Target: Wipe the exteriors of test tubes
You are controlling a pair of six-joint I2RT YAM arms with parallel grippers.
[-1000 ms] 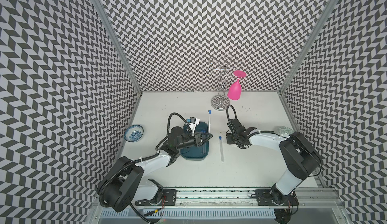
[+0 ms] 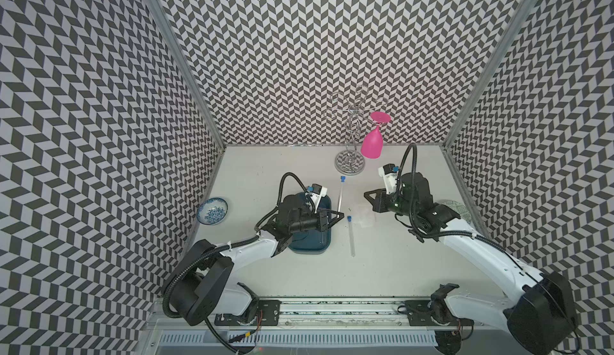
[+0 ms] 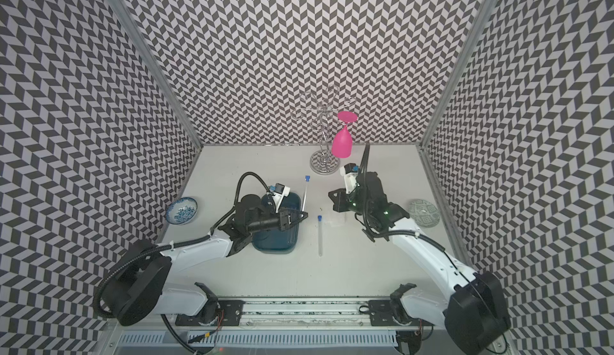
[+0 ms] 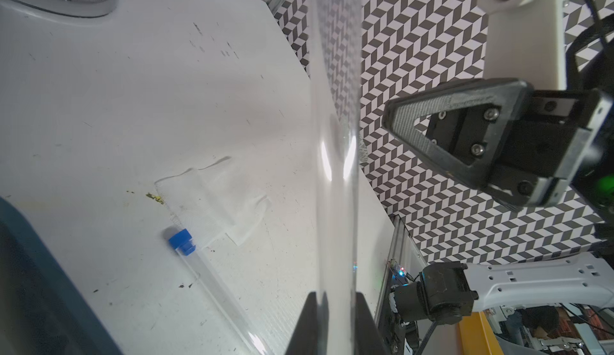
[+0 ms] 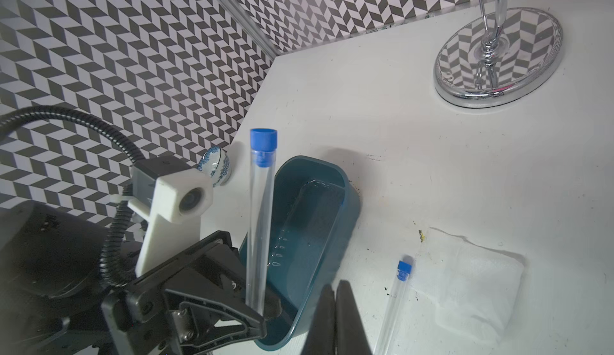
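A clear test tube with a blue cap stands upright, my left gripper shut on its lower end. In the left wrist view this tube rises from between the fingertips. A second blue-capped tube lies on the table, right of the teal tray. A thin white cloth lies flat just right of that tube's cap. My right gripper is shut, nothing visible between its fingers, and sits apart from the held tube, above and to the right of the cloth in the top left view.
The teal tray is beneath my left gripper. A chrome stand holding a pink goblet rises at the back. A blue-patterned bowl is far left; a pale green dish lies right. The front of the table is clear.
My right gripper closed on the thin white cloth but didn't catch hold of it. My right arm has moved right and lifted, uncovering the cloth on the table. My left gripper has shifted slightly right with the upright tube. The lying tube has stayed put.
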